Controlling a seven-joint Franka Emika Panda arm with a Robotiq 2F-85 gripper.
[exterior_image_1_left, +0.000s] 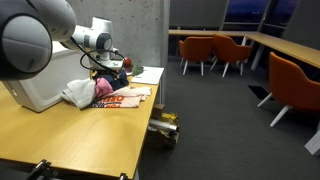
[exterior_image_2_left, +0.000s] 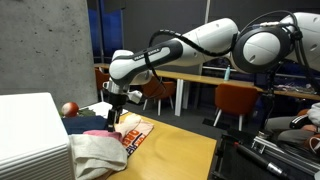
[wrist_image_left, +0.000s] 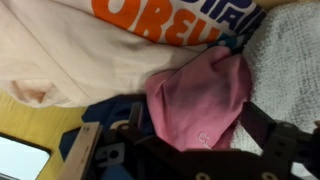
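Observation:
Above a pile of cloths my gripper points down, its fingers open with nothing held between them. A pink cloth (wrist_image_left: 205, 92) lies crumpled below, partly between the fingers in the wrist view. To its right is a white textured towel (wrist_image_left: 290, 65), to its left a navy cloth (wrist_image_left: 105, 112). Cream fabric (wrist_image_left: 95, 60) and a piece with orange and blue letters (wrist_image_left: 165, 14) spread across the top. In exterior view 2 the gripper (exterior_image_2_left: 116, 112) hangs over or near the pink cloth (exterior_image_2_left: 101, 133); contact cannot be made out.
A large white box (exterior_image_2_left: 32, 140) stands beside the pile. Behind the cloths sits a red ball (exterior_image_2_left: 70, 109), with a white sheet (exterior_image_1_left: 149, 75) near the table's edge. The front of the wooden table (exterior_image_1_left: 85, 140) is clear.

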